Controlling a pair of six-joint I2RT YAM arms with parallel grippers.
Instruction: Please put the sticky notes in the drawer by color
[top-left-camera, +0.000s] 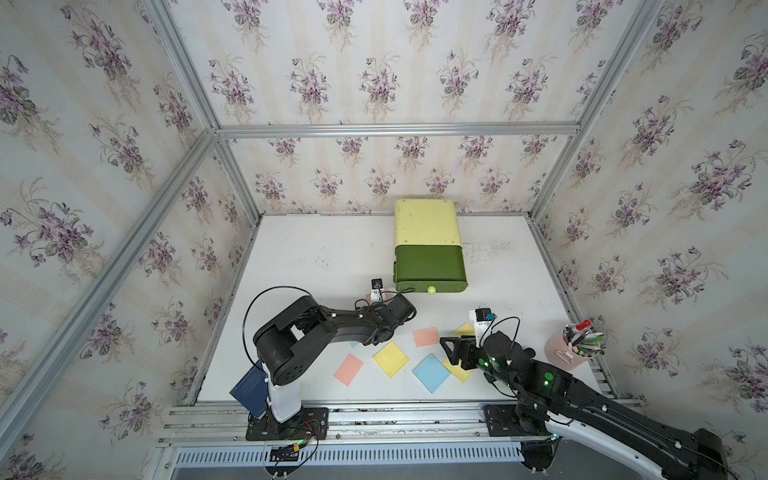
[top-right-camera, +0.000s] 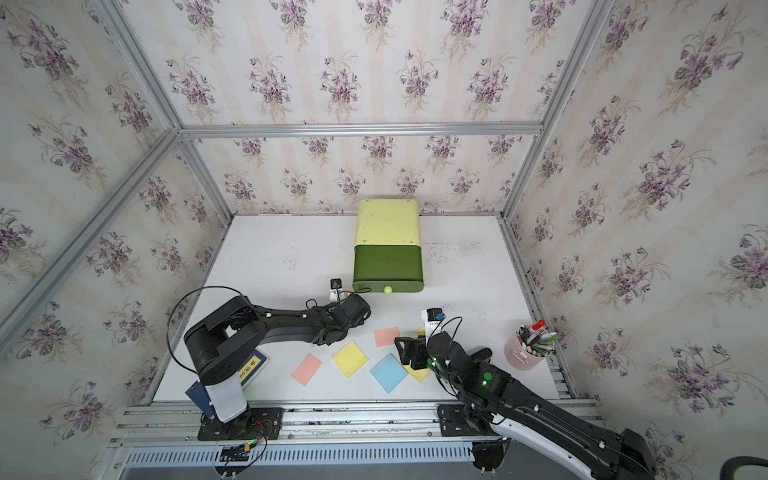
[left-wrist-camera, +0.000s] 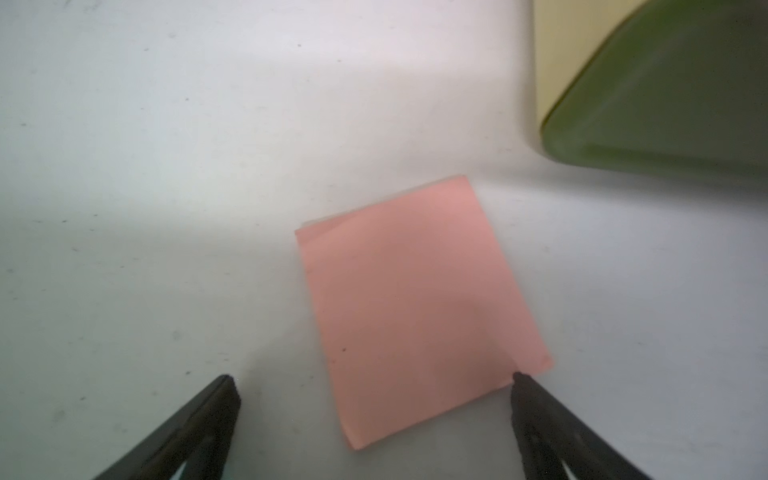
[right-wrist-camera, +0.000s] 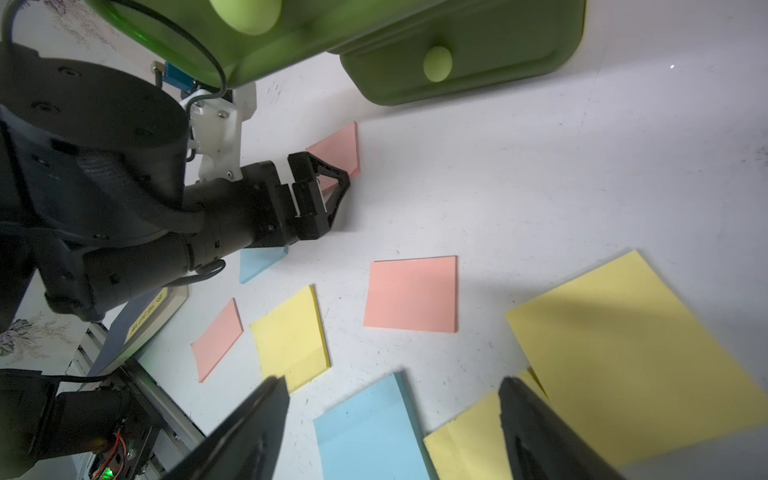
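Note:
In the left wrist view, a pink sticky note (left-wrist-camera: 424, 312) lies flat on the table just past my left gripper, whose fingers stand wide apart with nothing held. My right gripper is parted and empty above the table, over the edges of a blue note (right-wrist-camera: 368, 436) and a small yellow note (right-wrist-camera: 476, 440). A larger yellow note (right-wrist-camera: 632, 352) lies to its right. More notes lie flat: a middle pink one (right-wrist-camera: 412, 293), another yellow (right-wrist-camera: 292, 336), another pink (right-wrist-camera: 217, 340), and a partly hidden blue one (right-wrist-camera: 260, 260). The green drawer unit (top-left-camera: 429, 264) stands at the back, its light-green knob (top-left-camera: 431, 289) facing front.
A pen cup (top-left-camera: 569, 348) full of pens stands at the right edge. By the left arm's base is a dark blue book (top-right-camera: 254, 366). Open table lies left and right of the drawer unit.

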